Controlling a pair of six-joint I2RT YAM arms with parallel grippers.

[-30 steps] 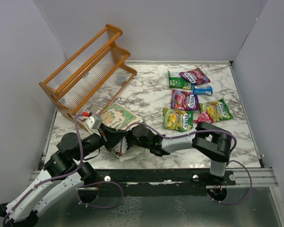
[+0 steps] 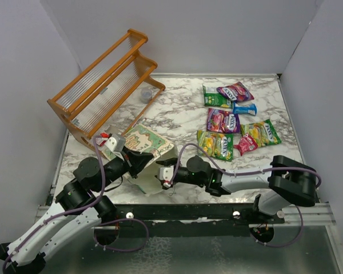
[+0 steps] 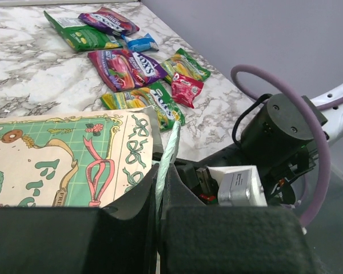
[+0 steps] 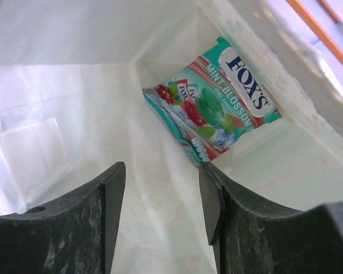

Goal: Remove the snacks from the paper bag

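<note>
The printed paper bag (image 2: 144, 141) lies on its side, its mouth toward the right arm. My left gripper (image 2: 144, 164) is shut on the bag's cord handle; in the left wrist view the pale green cord rises between its fingers. At the bag's mouth is my right gripper (image 2: 162, 171). The right wrist view looks into the white interior, where a green Fox's Mint Blossom packet (image 4: 214, 103) rests deep in a corner. The right fingers (image 4: 111, 200) stand apart with nothing between them, in front of that packet.
Several snack packets lie on the marble table's right side, among them a purple one (image 2: 223, 121), a yellow-green one (image 2: 215, 145), a small red one (image 2: 246, 144) and a blue one (image 2: 244, 109). A wooden rack (image 2: 108, 80) stands behind the bag.
My right arm has drawn back to the right, its gripper coming away from deeper at the bag, and more of the bag's mouth shows. The left arm has barely shifted; the table packets stay put.
</note>
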